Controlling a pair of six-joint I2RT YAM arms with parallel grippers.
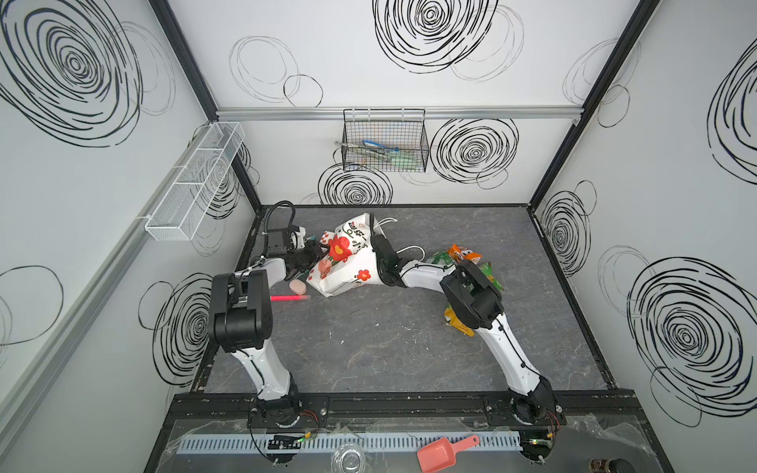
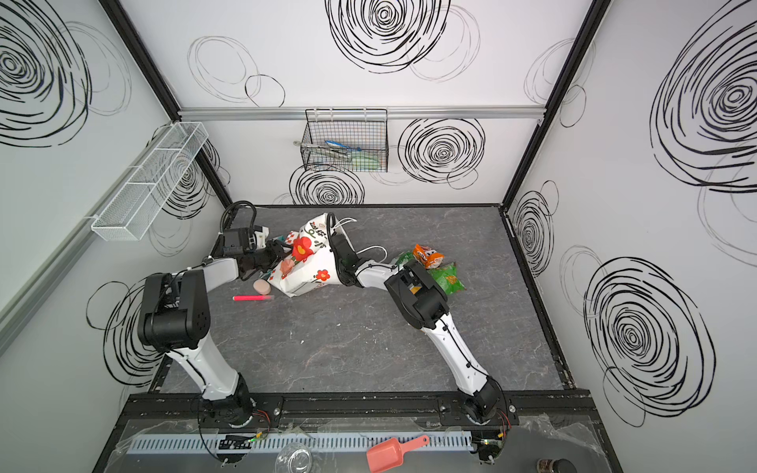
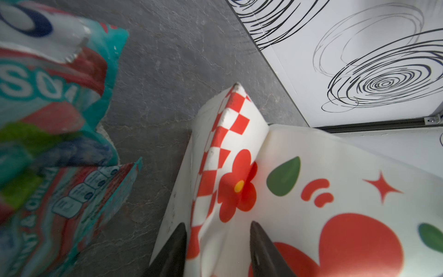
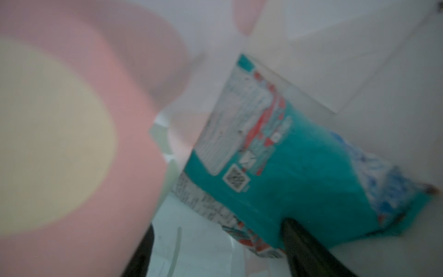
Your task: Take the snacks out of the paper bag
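The white floral paper bag (image 1: 351, 268) lies on its side at centre-left. My left gripper is open at the bag's end, over its checkered folded edge. A teal snack pack (image 3: 55, 120) lies beside the bag in the left wrist view. My right gripper reaches into the bag from the right, blurred, its fingers apart beside a teal packet (image 4: 295, 166) lying inside.
Orange, green and yellow snack packs (image 1: 465, 254) lie to the right, partly under the right arm. A pinkish round object (image 1: 297, 287) and red stick (image 1: 288, 297) lie front left. Wire baskets hang on the walls. The front floor is otherwise clear.
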